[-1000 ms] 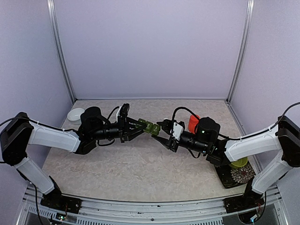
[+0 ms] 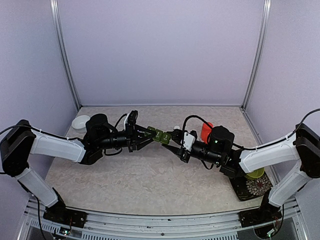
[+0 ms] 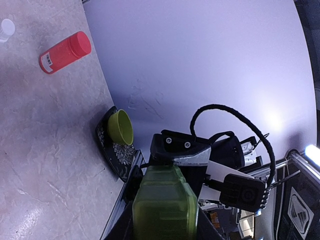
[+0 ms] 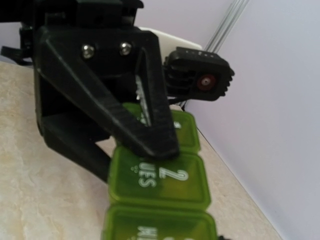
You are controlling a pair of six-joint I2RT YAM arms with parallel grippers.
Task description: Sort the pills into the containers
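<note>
A green translucent pill box (image 2: 158, 135) with numbered compartments (image 4: 155, 180) is held in the air between both grippers, above the middle of the table. My left gripper (image 2: 149, 135) is shut on one end of it; in the right wrist view its black fingers lie over the lid beside the "2" compartment. My right gripper (image 2: 171, 140) is shut on the other end, seen behind the box in the left wrist view. Whether any pills are inside is unclear.
A red bottle (image 3: 62, 54) and a white bottle (image 3: 6, 30) stand behind the arms. A yellow-green cup (image 3: 120, 127) sits on a dark patterned tray (image 2: 245, 190) at the right. A white bowl (image 2: 80, 123) is at the back left. The table's front middle is clear.
</note>
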